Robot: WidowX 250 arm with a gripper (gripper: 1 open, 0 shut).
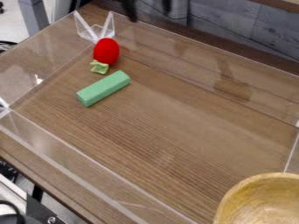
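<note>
A red oval object (105,51) lies at the upper left of the wooden table, with a small pale green piece (100,66) at its lower end and a clear, angular object (93,28) just behind it. Below them is a green block (103,88), lying diagonally. The dark gripper (149,10) reaches in at the top edge, above and right of the red object, blurred and partly out of frame; its fingers are too unclear to tell their state.
A yellow bowl (260,201) sits at the lower right corner, cut by the frame. The middle and right of the table (187,131) are otherwise bare. A dark edge runs along the back.
</note>
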